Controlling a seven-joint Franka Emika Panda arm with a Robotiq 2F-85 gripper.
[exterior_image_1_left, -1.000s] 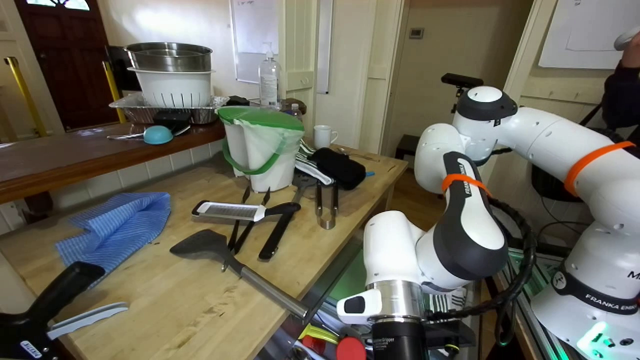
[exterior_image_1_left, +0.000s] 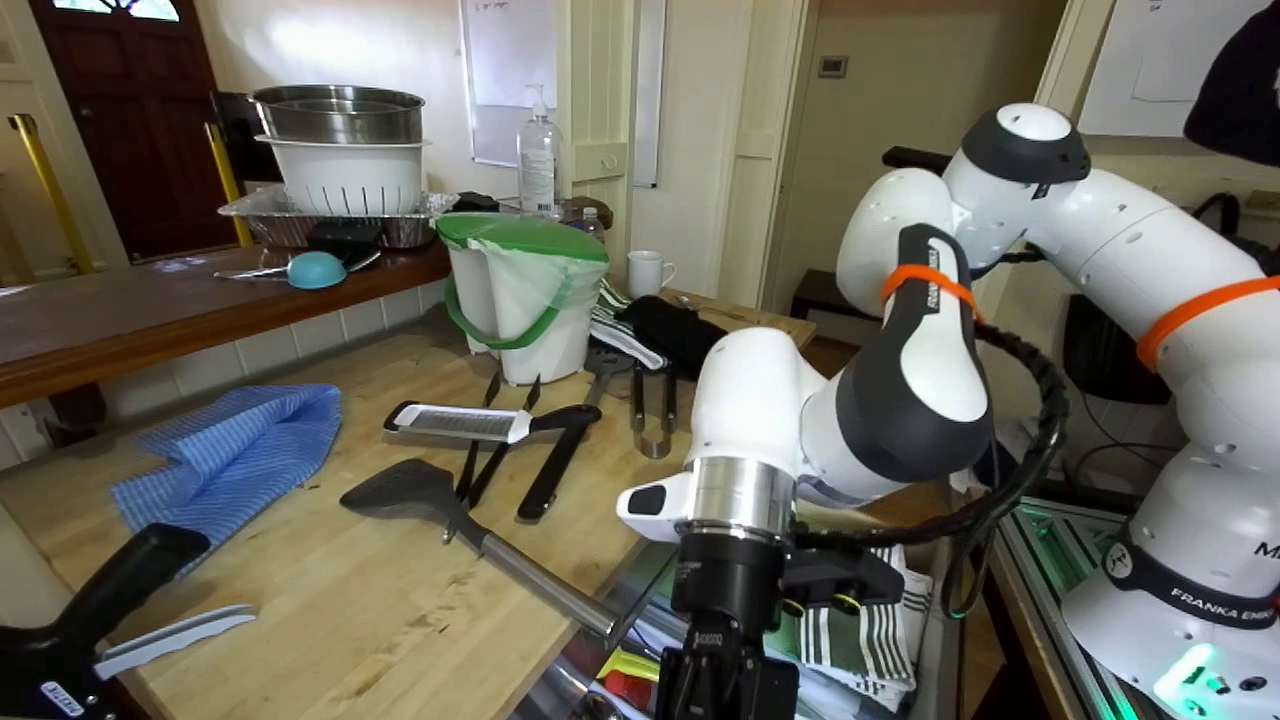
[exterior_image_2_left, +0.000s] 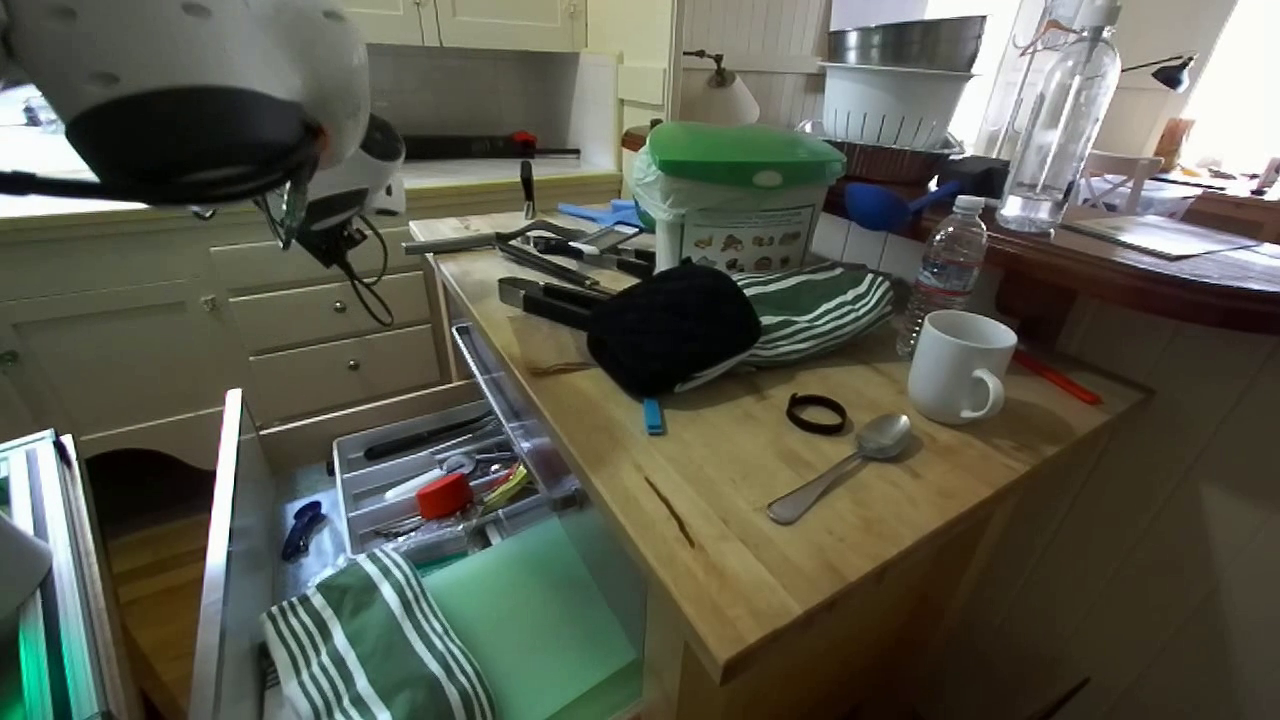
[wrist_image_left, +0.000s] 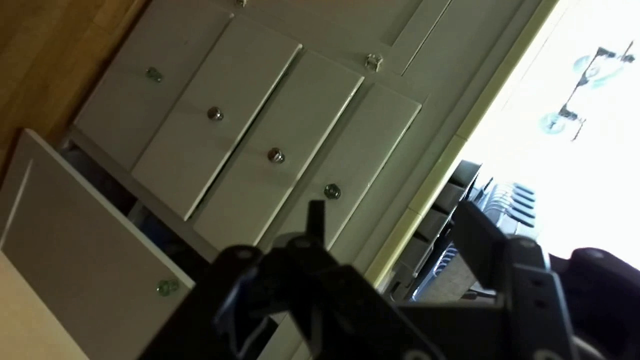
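Note:
My gripper is open in the wrist view, with a clear gap and nothing held between its dark fingers. Exterior view 1 shows the wrist (exterior_image_1_left: 734, 576) over the pulled-out drawer beside the counter; the fingertips fall below the picture's edge. That drawer holds a green-and-white striped towel (exterior_image_2_left: 381, 642), a green sheet (exterior_image_2_left: 534, 600) and a utensil tray (exterior_image_2_left: 348, 480) with a red item (exterior_image_2_left: 445, 494) in it. On the wooden counter (exterior_image_1_left: 396, 612) lie a black spatula (exterior_image_1_left: 414, 486), a grater (exterior_image_1_left: 462, 421) and tongs (exterior_image_1_left: 654, 438).
A green-lidded bin (exterior_image_1_left: 540, 300), a black pouch (exterior_image_2_left: 675, 328), a white mug (exterior_image_2_left: 960, 366) and a spoon (exterior_image_2_left: 840, 468) occupy the counter. A blue cloth (exterior_image_1_left: 240, 450) lies at its left. The wrist view faces cabinet drawers (wrist_image_left: 240, 120), with a cabinet door open beside them. Bare wood lies at the counter's front.
In exterior view 1 the arm's wrist has risen and shifted left, bringing part of the gripper into view. The red item in the drawer is now partly covered by it.

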